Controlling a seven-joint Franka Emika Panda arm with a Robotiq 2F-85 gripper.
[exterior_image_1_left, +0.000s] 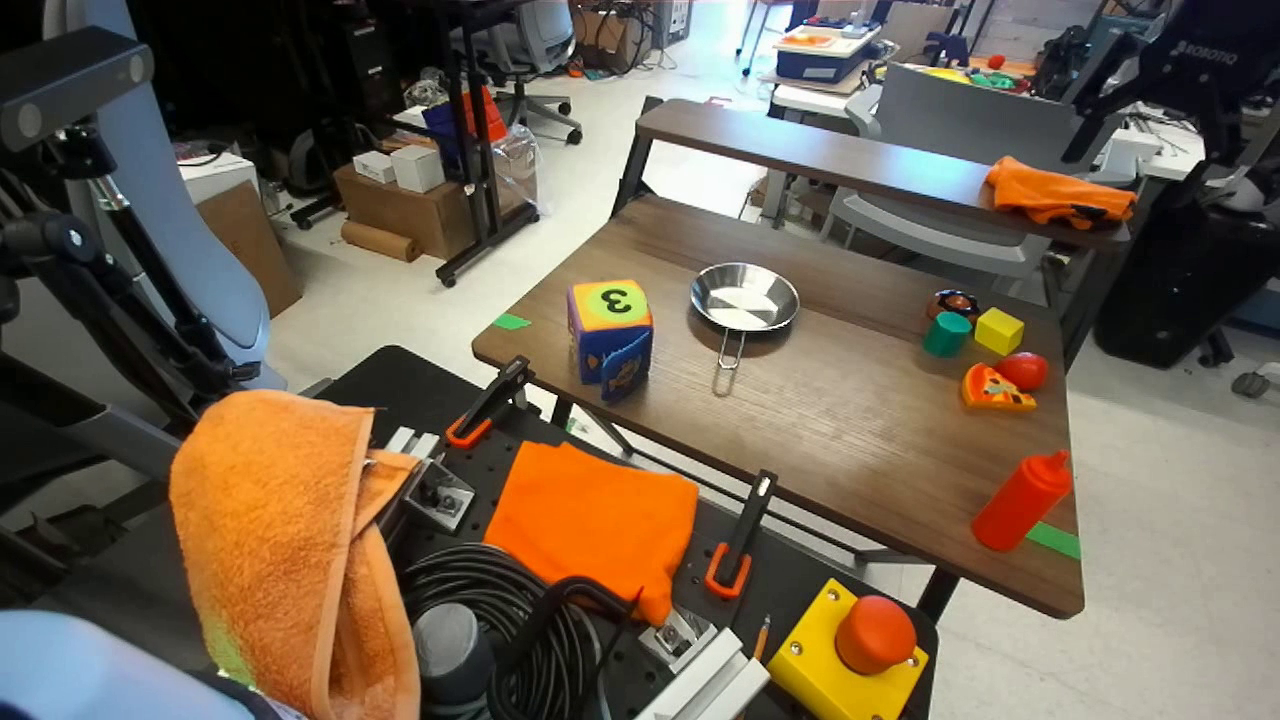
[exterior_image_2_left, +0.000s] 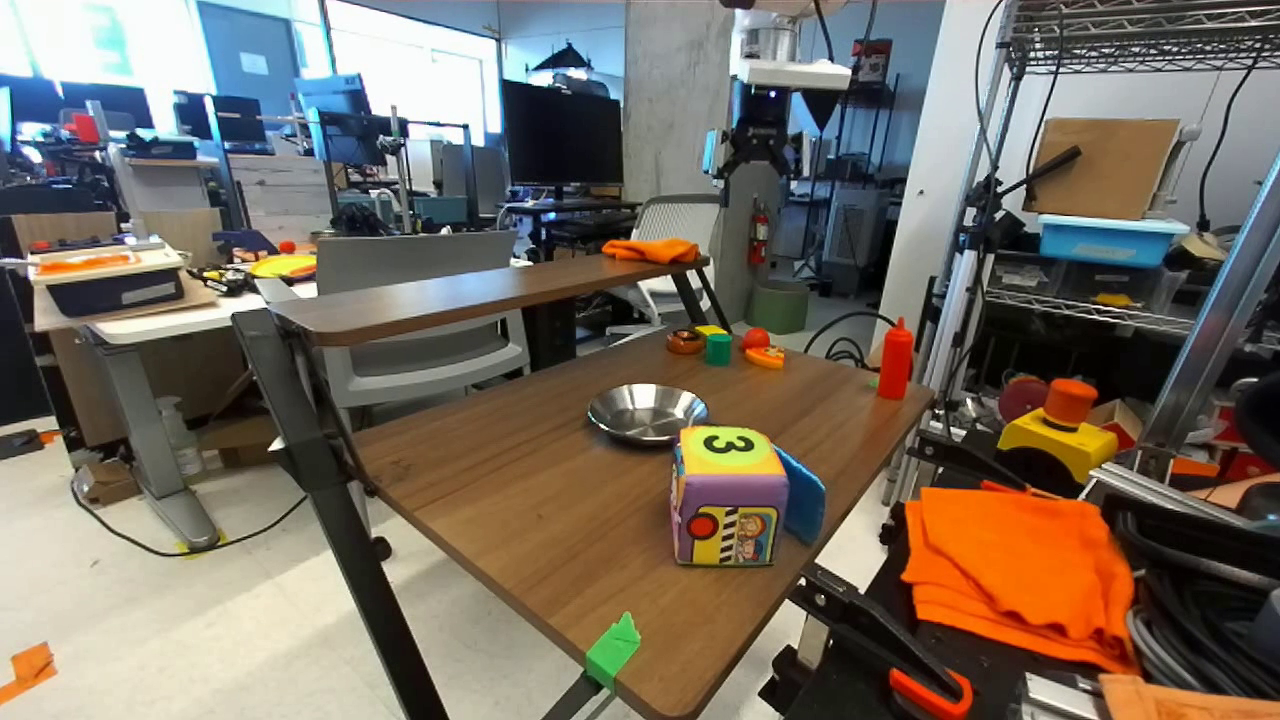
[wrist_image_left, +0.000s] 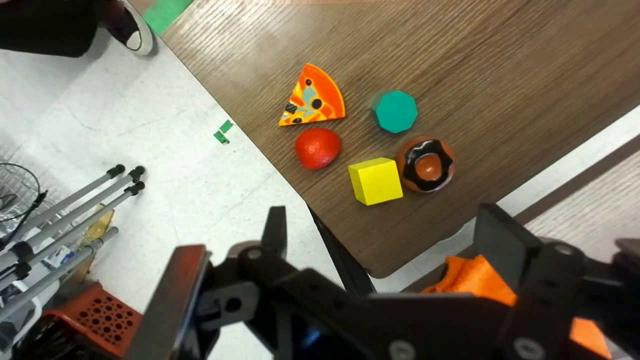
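Note:
High over the far right corner of the table, my gripper stands open, with nothing between its fingers. Below it in the wrist view lie a yellow block, a brown toy donut, a green octagonal block, a red ball-like toy and a toy pizza slice, all apart from the fingers. A steel pan rests mid-table, its handle toward the front edge. The soft number cube is at the left, and a red squeeze bottle stands at the near right corner.
A raised shelf runs along the table's back edge, with an orange cloth on its right end, close to my gripper. Clamps, cables and a yellow box with a red button sit in front. The table's front middle is clear.

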